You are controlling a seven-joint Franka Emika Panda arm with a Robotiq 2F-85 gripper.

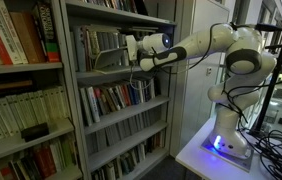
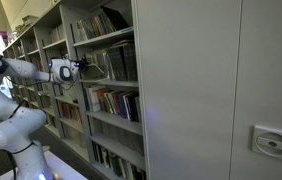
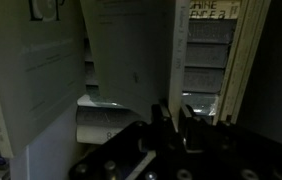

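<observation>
A thin book with a pale spine (image 3: 179,55) and a grey cover (image 3: 131,55) stands upright in the wrist view. My gripper is shut on its lower part near the spine. In exterior view 1 the gripper (image 1: 135,48) is at an upper shelf of the bookcase, with the book (image 1: 111,58) reaching left from it among the shelved books. From exterior view 2 the gripper (image 2: 82,66) appears small against the shelf front, and its fingers cannot be made out.
Close on the left in the wrist view is another pale book (image 3: 31,80). Dark volumes (image 3: 206,55) lie behind. Shelf boards (image 1: 121,70) run above and below my arm. Loose cables (image 1: 273,150) hang beside the base.
</observation>
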